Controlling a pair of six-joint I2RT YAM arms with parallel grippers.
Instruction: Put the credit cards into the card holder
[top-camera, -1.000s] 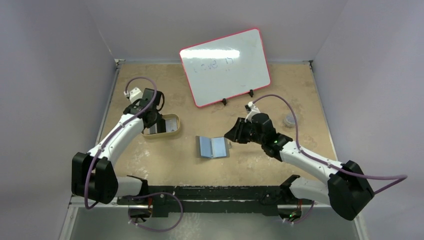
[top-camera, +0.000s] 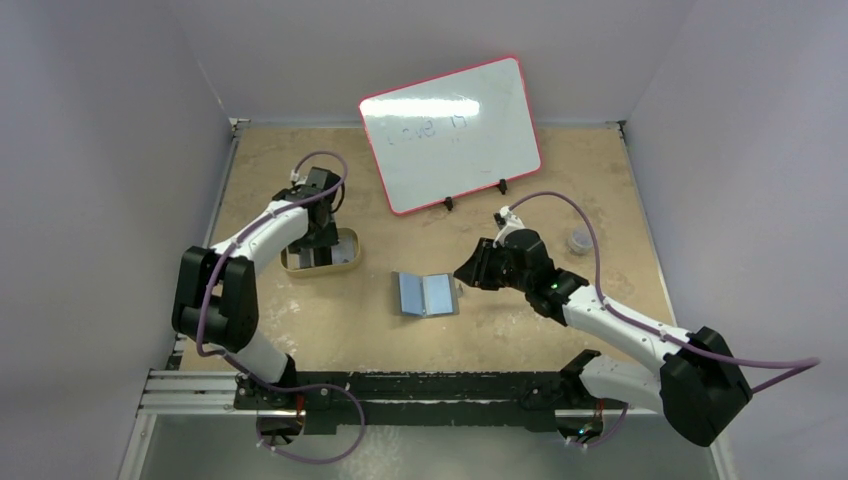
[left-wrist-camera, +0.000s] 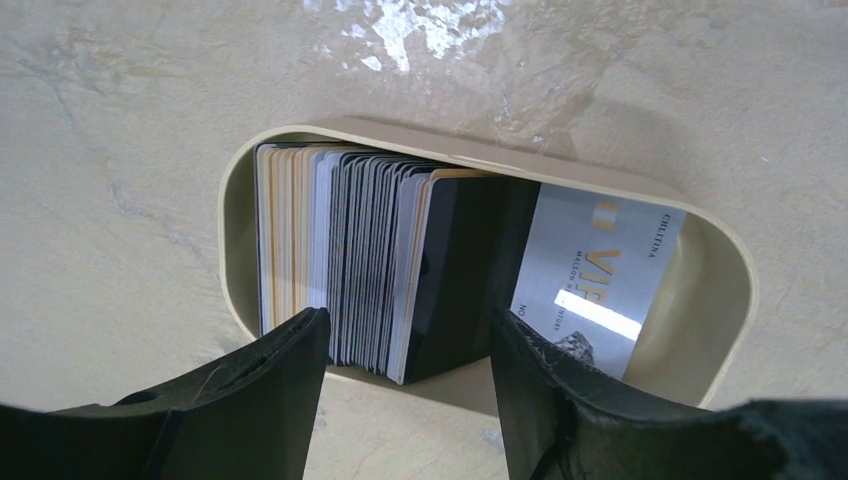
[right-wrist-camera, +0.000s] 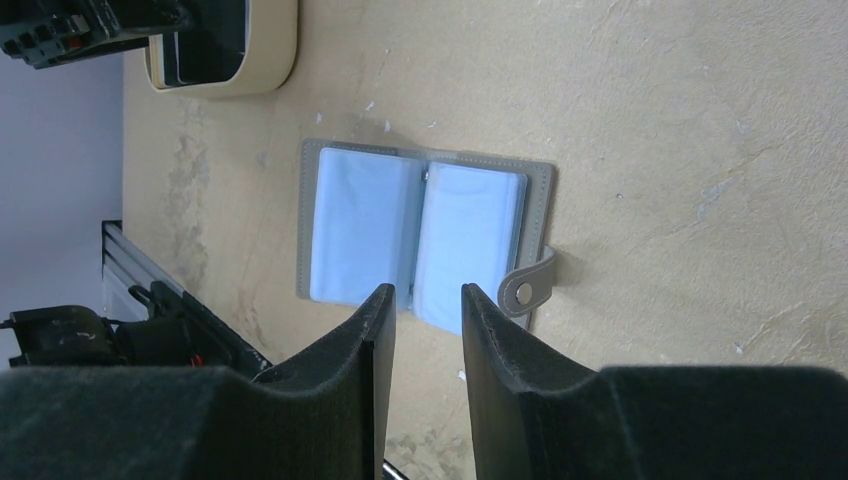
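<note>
Many cards (left-wrist-camera: 370, 260) stand in a row in the left part of an oval beige box (left-wrist-camera: 735, 290). A black card (left-wrist-camera: 470, 265) leans at the row's right end, and a silver card (left-wrist-camera: 590, 270) lies against the box at the right. Over this box my left gripper is open, its fingers apart and nothing between them. The grey card holder (right-wrist-camera: 543, 190) lies opened flat on the table, pale blue sleeves on both sides and a snap strap (right-wrist-camera: 530, 287) at its right. By its far right corner my right gripper hangs partly open and empty.
At the back of the table stands a whiteboard (top-camera: 450, 140) with a red frame. A small clear round container (top-camera: 580, 240) sits at the far right. Bare table surrounds the card holder on its near side.
The left arm has swung to the right and forward over the box, its gripper now nearer the cards. My right gripper has shifted very slightly to the right. Box and holder stay put.
</note>
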